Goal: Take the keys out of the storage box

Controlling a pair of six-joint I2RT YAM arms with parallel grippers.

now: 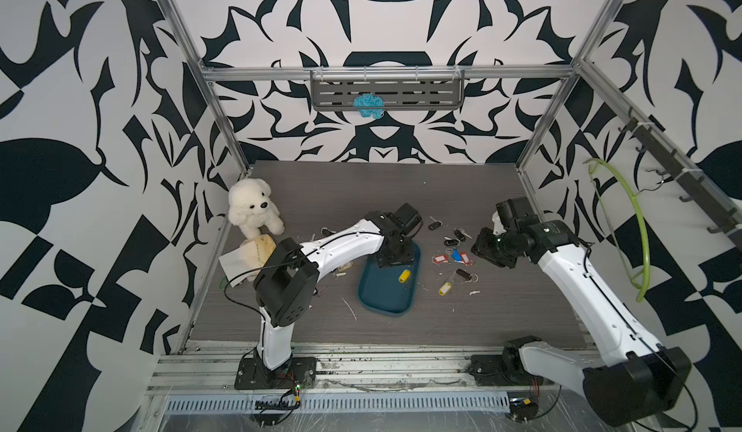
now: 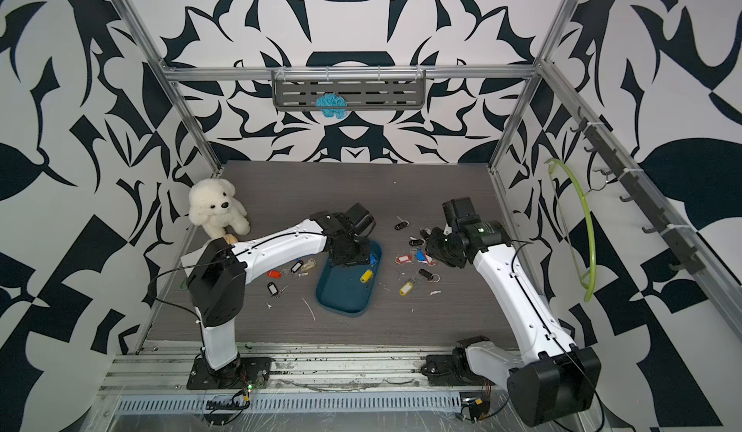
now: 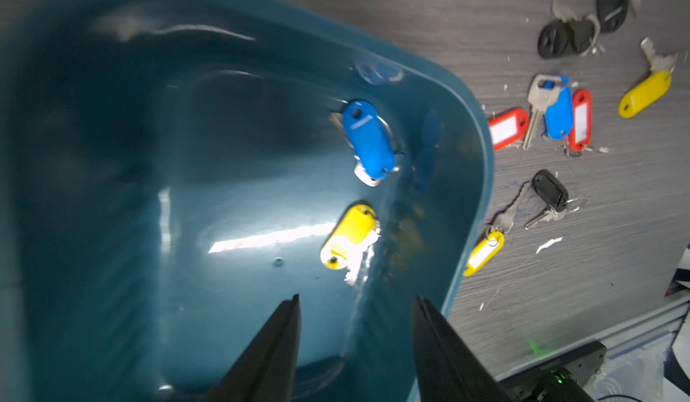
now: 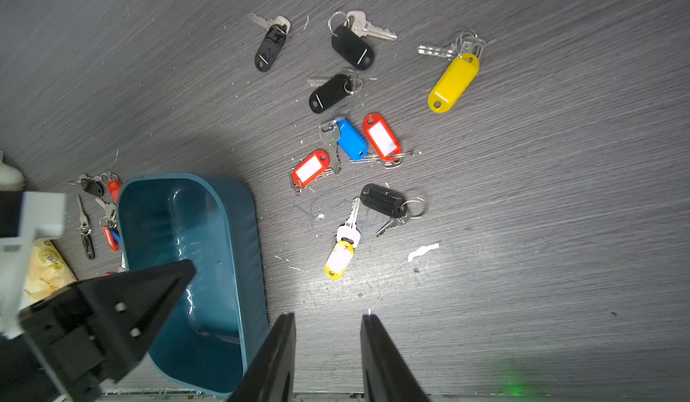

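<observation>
A dark teal storage box (image 1: 386,306) stands on the table, and inside it lie a blue-tagged key (image 3: 370,140) and a yellow-tagged key (image 3: 350,235), apart from each other on its floor near one long wall. My left gripper is over the box, fingers spread, nothing between them; in the top left view the left arm covers the box's far end. To the right of the box, above the table, my right gripper is open and empty. Several tagged keys lie on the table beneath it, among them a yellow one (image 4: 454,82) and a blue one (image 4: 351,139).
More keys lie left of the box, including a black-tagged one (image 2: 273,287). A white plush dog (image 1: 253,204) and a yellowish packet (image 1: 257,252) occupy the left side. Table space behind the box and at the front right is clear.
</observation>
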